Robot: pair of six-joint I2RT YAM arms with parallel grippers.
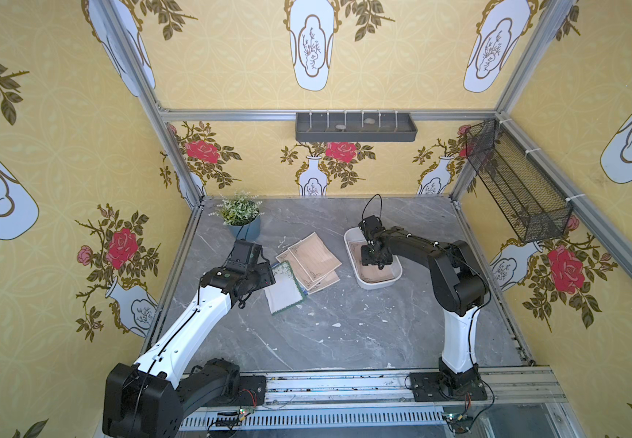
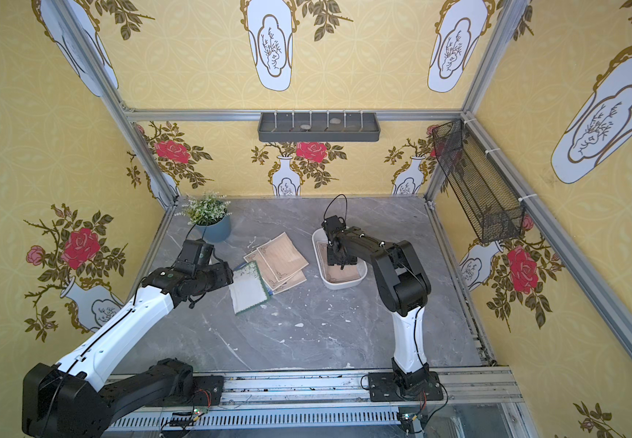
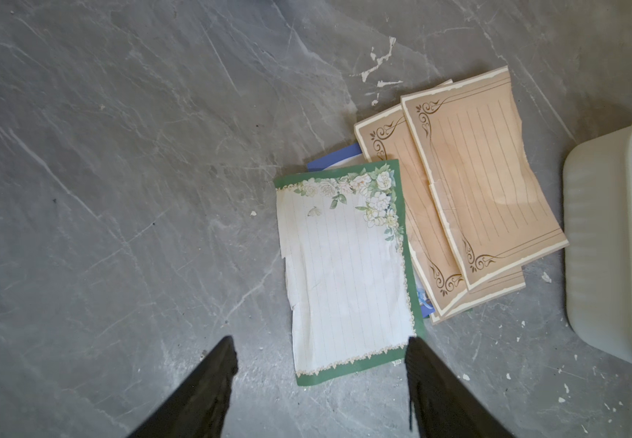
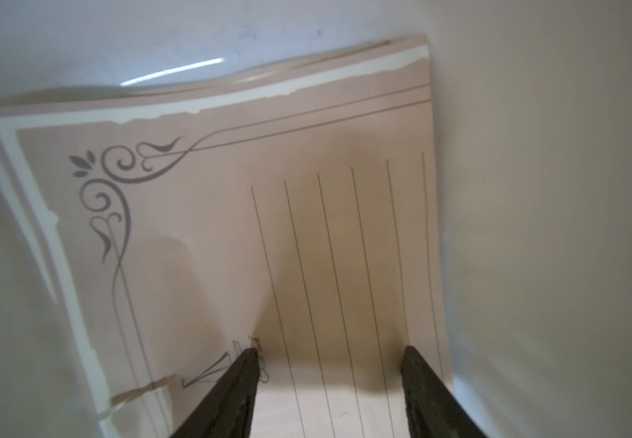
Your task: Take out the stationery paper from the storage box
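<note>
The white storage box (image 1: 396, 273) holds beige lined stationery sheets (image 4: 345, 255) with scroll corners. My right gripper is down inside it, fingers apart over the top sheet; whether they touch it is unclear. On the table left of the box lie several beige sheets (image 3: 487, 182) and a green-bordered white floral sheet (image 3: 341, 277), with a blue-edged one (image 3: 334, 155) partly hidden beneath. My left gripper stands open above the floral sheet's near end, with nothing between its fingers.
A potted plant (image 1: 244, 227) stands at the back left. A wire basket (image 1: 520, 182) hangs on the right wall and a grey rack (image 1: 356, 135) on the back wall. The front middle of the table is clear.
</note>
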